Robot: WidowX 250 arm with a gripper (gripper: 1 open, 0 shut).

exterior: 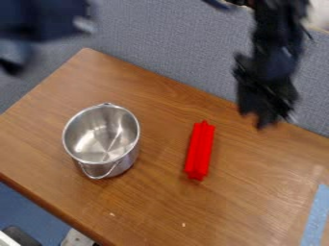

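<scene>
My gripper (266, 106) is a dark, motion-blurred shape at the upper right, above and to the right of a red elongated object (199, 150) lying on the wooden table. Whether its fingers are open or shut cannot be made out. A silver metal pot (100, 140) with a wire handle sits on the left of the table.
The wooden table (141, 207) has free room around the red object. A pale blue strip (315, 216) lies at the right edge. A grey wall (167, 38) is behind, and a blurred dark shape fills the upper left corner.
</scene>
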